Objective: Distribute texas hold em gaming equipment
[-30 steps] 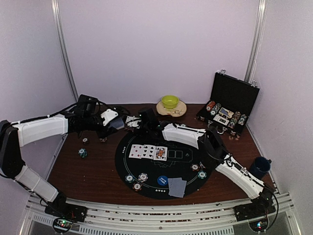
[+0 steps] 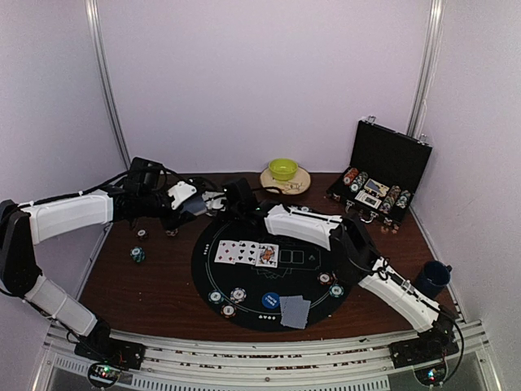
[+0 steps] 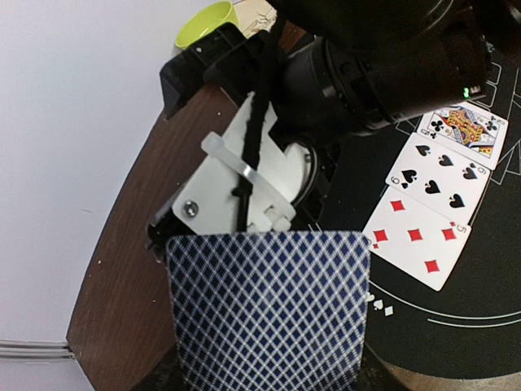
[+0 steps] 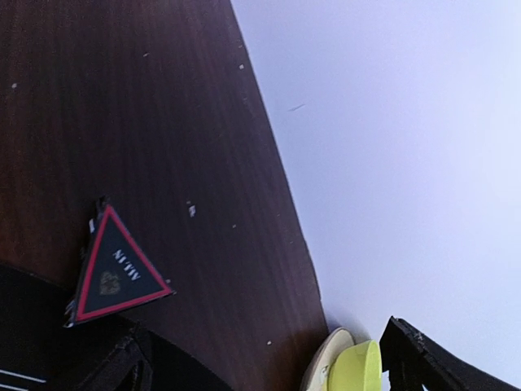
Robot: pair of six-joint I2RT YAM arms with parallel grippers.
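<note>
A deck of cards with blue checkered backs (image 3: 269, 301) is gripped in my left gripper, shut on it, above the table's back left. Just right of it, close to the deck, is my right gripper (image 2: 212, 202), open with nothing visible between its fingers. Three face-up cards (image 2: 247, 253) lie in a row on the black poker mat (image 2: 262, 297): a five of diamonds, a six of spades and a queen of clubs. Two face-down cards (image 2: 295, 311) and a blue round button (image 2: 270, 300) lie nearer the front. Whether the right fingers touch the deck is hidden.
The open chip case (image 2: 376, 189) stands back right, a green bowl (image 2: 282, 168) on a plate at the back. A blue mug (image 2: 432, 278) sits right. Chips (image 2: 137, 254) lie at left. A dark red-edged triangle (image 4: 122, 273) shows in the right wrist view.
My right gripper has shifted a little left, toward the deck. The left arm with the deck, and the cards and chips on the mat, have stayed in place.
</note>
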